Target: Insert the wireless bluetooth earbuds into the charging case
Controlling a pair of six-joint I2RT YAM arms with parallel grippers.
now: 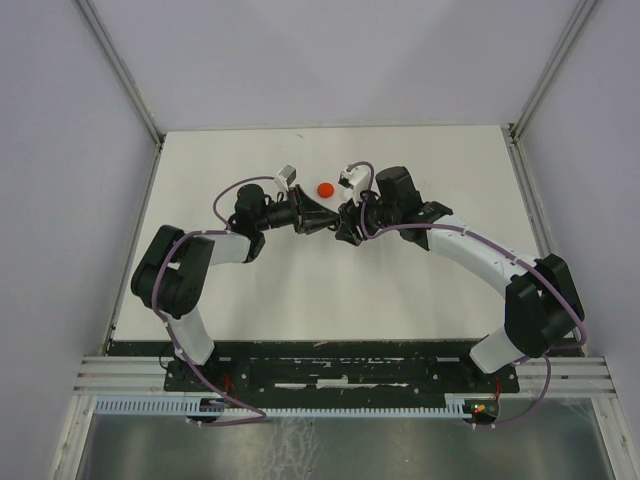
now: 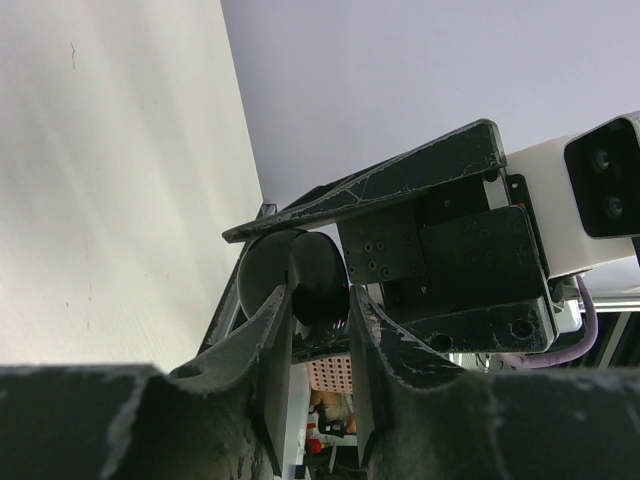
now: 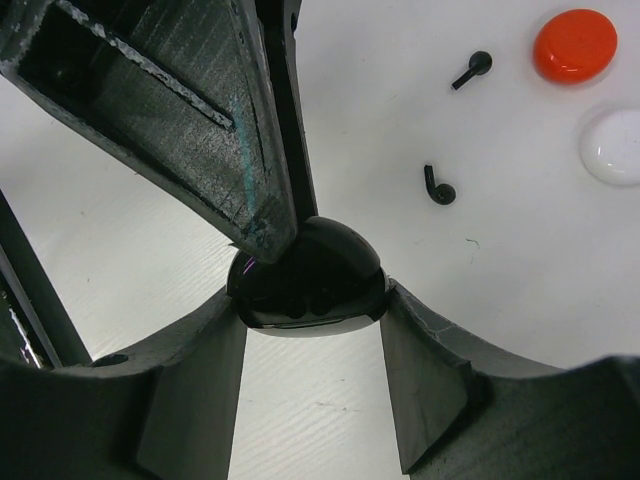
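A glossy black charging case (image 3: 305, 285) is held between the fingertips of my right gripper. My left gripper (image 1: 328, 222) meets it at the centre of the table, its fingers pressed close around the case in the left wrist view (image 2: 318, 275); whether they grip it is unclear. Two small black earbuds, one upper (image 3: 478, 63) and one lower (image 3: 441, 192), lie apart on the white table beyond the case.
An orange round object (image 3: 574, 45) and a white round object (image 3: 612, 147) lie on the table (image 1: 210, 300) behind the grippers. The front and sides of the table are clear.
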